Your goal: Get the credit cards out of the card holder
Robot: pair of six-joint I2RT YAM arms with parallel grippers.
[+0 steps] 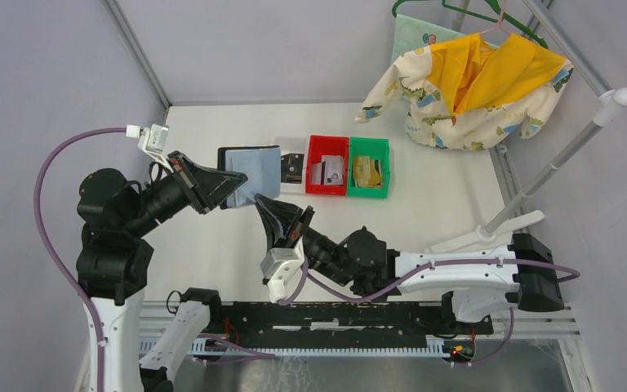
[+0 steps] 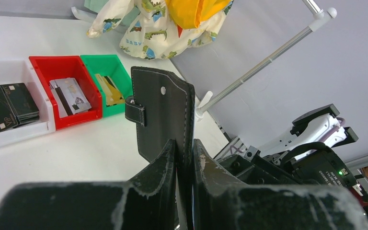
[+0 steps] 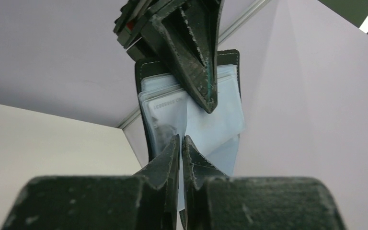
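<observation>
The black card holder (image 2: 160,108) hangs upright in the air, folded open with its pale clear sleeves (image 3: 215,115) spread. My left gripper is shut on the holder's edge. In the right wrist view, a pale card with embossed digits (image 3: 169,103) shows inside a front sleeve. My right gripper is at the sleeves' lower edge, its fingertips a narrow gap apart. A pale strip shows in that gap; whether it is pinched or only behind the fingers is unclear. From above, the right gripper (image 1: 263,200) meets the sleeves' near edge.
To the right of the holder stand three trays: white (image 2: 48,115) with black cards (image 2: 9,108), red (image 2: 57,62) with silver-white cards (image 2: 72,93), green (image 2: 96,60) with gold cards (image 2: 108,90). Clothes (image 1: 490,90) hang at the back right. The front of the table is mostly clear.
</observation>
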